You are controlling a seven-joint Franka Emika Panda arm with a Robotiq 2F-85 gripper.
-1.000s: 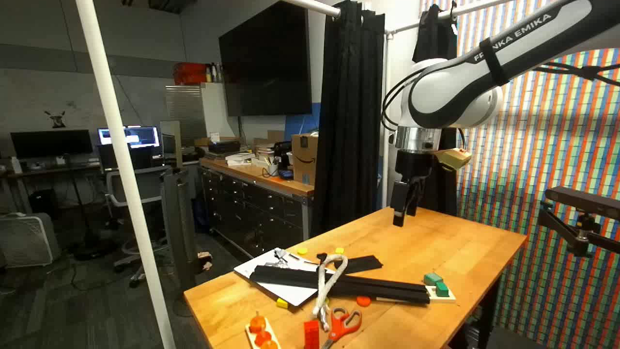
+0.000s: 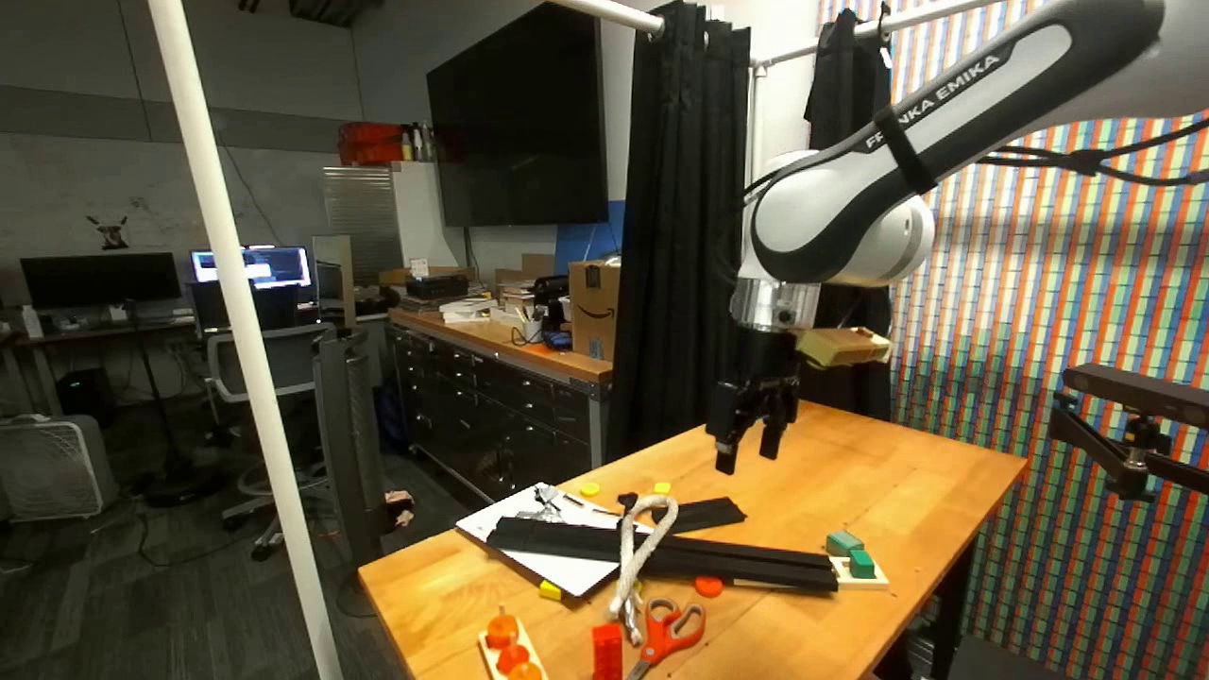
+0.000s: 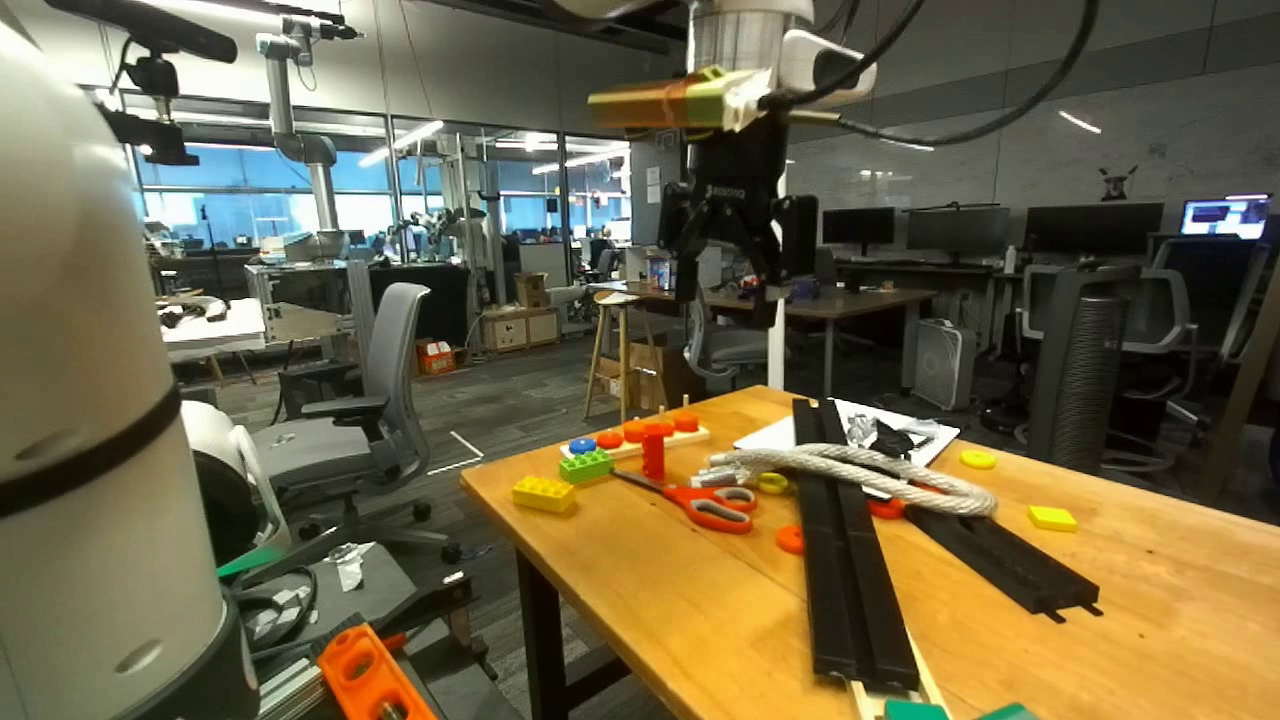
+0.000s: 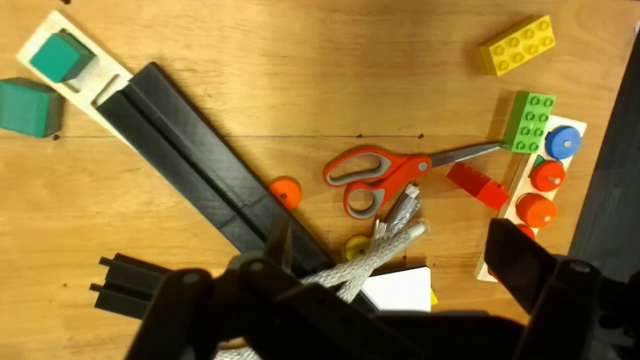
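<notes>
My gripper [image 2: 748, 455] hangs well above the wooden table, its fingers apart with nothing between them; the wrist view shows the two black fingers far from each other. Below lie red-handled scissors [image 4: 390, 171], beside a twisted grey rope [image 4: 366, 258] that rests across a long black track [image 4: 204, 162]. A red brick [image 4: 478, 185], a green brick [image 4: 529, 122] and a yellow brick [image 4: 517, 45] are near the wooden peg board [image 4: 574, 127], which carries blue and orange rings. Two green blocks [image 4: 31, 107] sit at the track's end, one on a pale wooden board.
A white tray [image 2: 589, 574] lies under the track and rope. A shorter black track piece [image 3: 1005, 556], yellow pieces [image 3: 1052, 517] and an orange ring [image 3: 791, 539] are scattered about. The table's far right part [image 2: 895, 465] is bare.
In exterior view 1 the arm has moved left and its gripper has turned, so both fingers now show apart. The things on the table have not moved.
</notes>
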